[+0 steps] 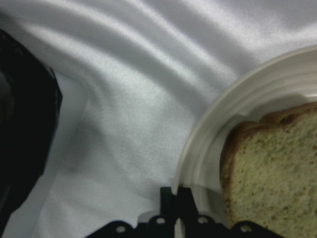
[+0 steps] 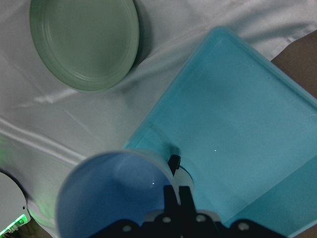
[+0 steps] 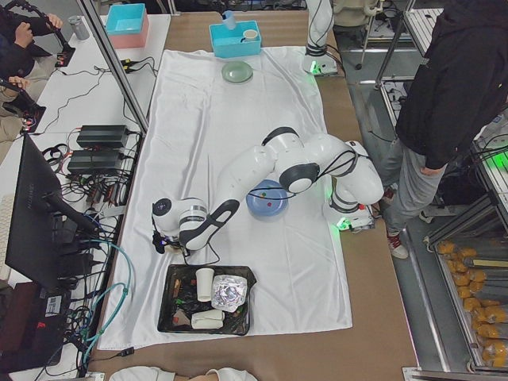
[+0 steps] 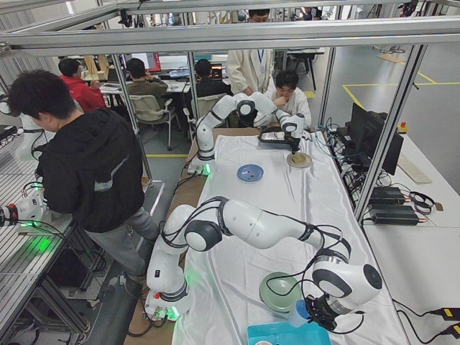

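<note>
My left gripper is closed at the rim of a cream plate (image 1: 198, 139), apparently pinching it. A slice of bread (image 1: 267, 173) lies on that plate. My right gripper is shut on the rim of a blue cup (image 2: 99, 198), which is over the turquoise bin (image 2: 218, 124) in the right wrist view. A smaller pale object in the bin is partly hidden behind the cup. A green plate (image 2: 84, 39) lies beside the bin.
A blue plate (image 3: 267, 205) lies near the left arm's base. A black tray (image 3: 182, 317) with white cups and a foil package stands beside the left gripper. The cloth between the two arms is mostly clear. A person stands beside the table.
</note>
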